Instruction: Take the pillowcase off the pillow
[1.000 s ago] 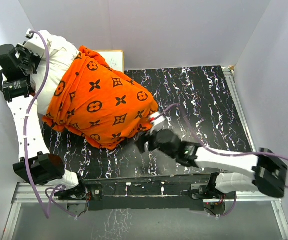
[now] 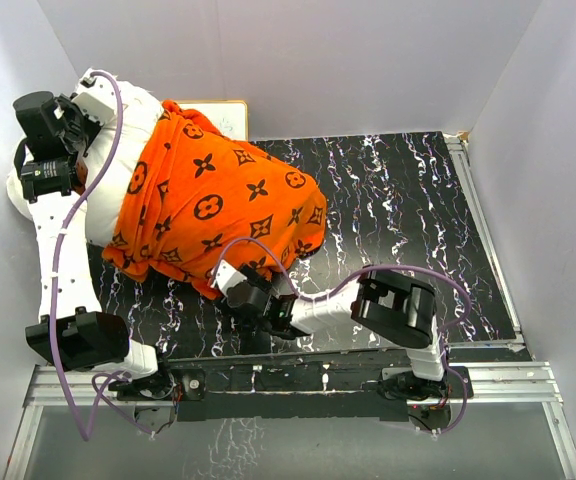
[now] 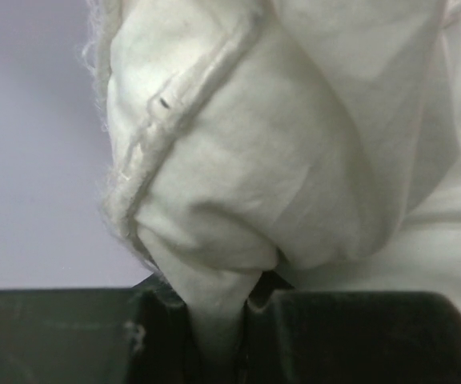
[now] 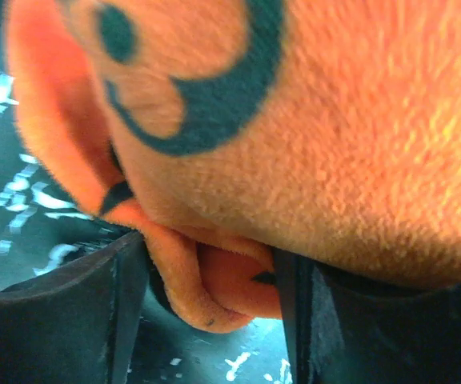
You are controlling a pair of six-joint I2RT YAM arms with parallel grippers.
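Observation:
The orange patterned pillowcase (image 2: 218, 200) covers the right part of the white pillow (image 2: 133, 130), whose bare left end shows. At that upper left end is my left gripper (image 2: 83, 135); in the left wrist view it (image 3: 222, 328) is shut on white pillow fabric with a seam. My right gripper (image 2: 233, 295) is at the pillowcase's lower edge; in the right wrist view a fold of orange cloth (image 4: 178, 272) lies between its part-open fingers (image 4: 214, 296).
Bare dark marbled table (image 2: 398, 200) lies to the right. Grey walls stand at left, back and right. A white board (image 2: 218, 118) shows behind the pillow.
My right gripper has moved left onto the pillowcase's lower edge. My left gripper has moved slightly right, and the pillow and pillowcase have shifted right with it.

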